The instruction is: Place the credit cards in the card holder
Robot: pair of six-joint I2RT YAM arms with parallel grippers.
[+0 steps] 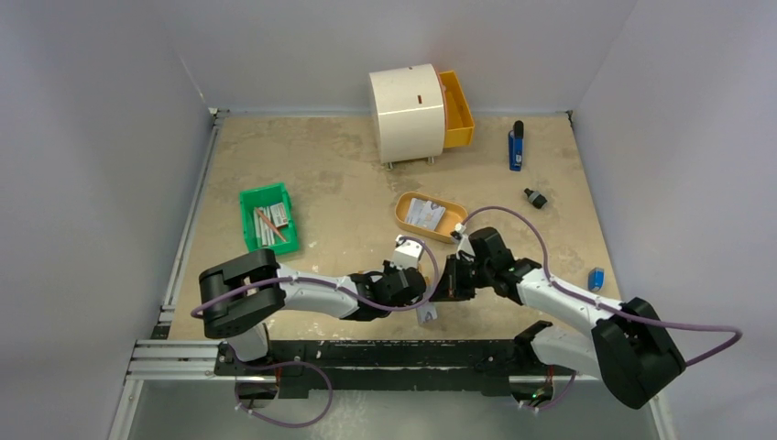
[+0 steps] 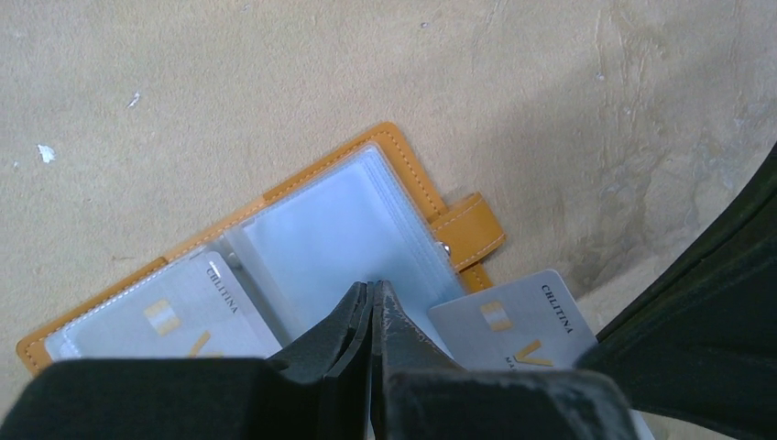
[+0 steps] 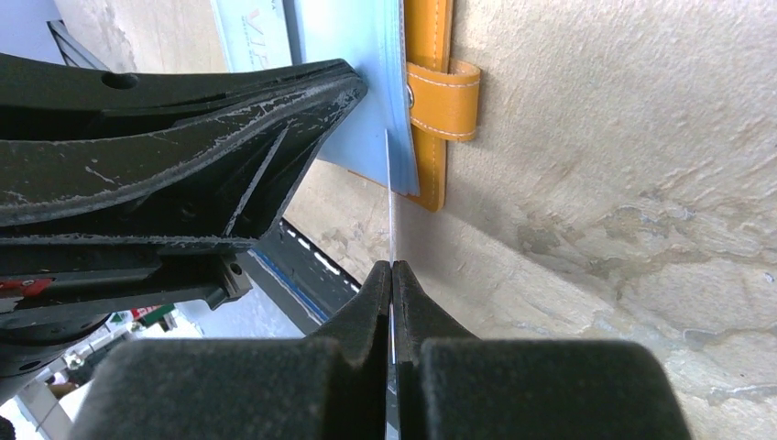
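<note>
In the left wrist view, the card holder has a tan stitched edge, a snap strap and clear pockets. One white card lies in its left pocket; no card shows in most of the pocket beside it. Over that clear sleeve, my left gripper is shut, nothing visible between its fingers. A second white card meets the sleeve's strap-side edge; how far it is inside cannot be told. From the right wrist view this card appears edge-on, with my right gripper shut on it.
An orange tray with more cards stands just behind the grippers. Farther off are a green bin, a white drum-shaped box and a blue stapler. Both grippers are close together.
</note>
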